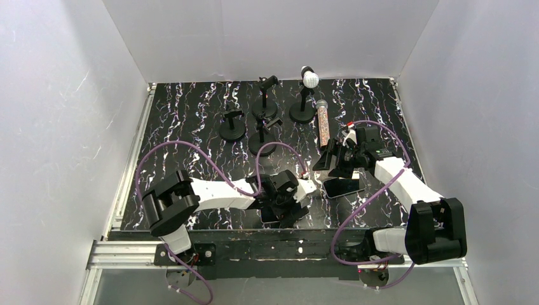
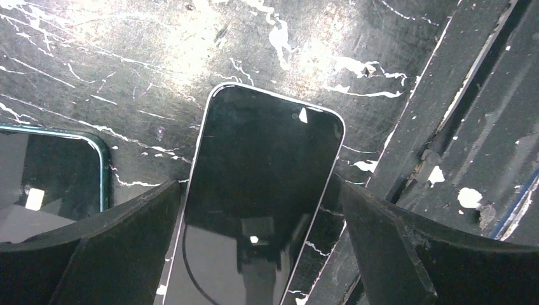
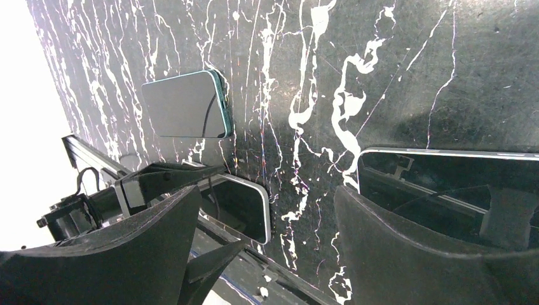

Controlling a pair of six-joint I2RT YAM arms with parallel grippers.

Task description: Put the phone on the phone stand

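Close to the table's front edge lies a dark phone (image 2: 270, 140) with a light rim, flat and screen up. My left gripper is open over it, one finger on each side; whether they touch its edges I cannot tell. A green-edged phone (image 3: 184, 105) lies beside it, hidden under the left arm in the top view. On the right lies a third phone (image 1: 341, 186). My right gripper (image 1: 334, 162) hovers open just behind that phone, nothing between its fingers. Several black round-based stands, including one at left (image 1: 232, 130) and one farther back (image 1: 264, 105), stand upright.
At the back, a round-based stand (image 1: 302, 111) carries a white ball-shaped head (image 1: 310, 79). A patterned tube-like object (image 1: 323, 124) lies right of it. The table's front edge (image 1: 191, 235) runs close to the front phone. Open marble (image 1: 181, 121) spans the back left.
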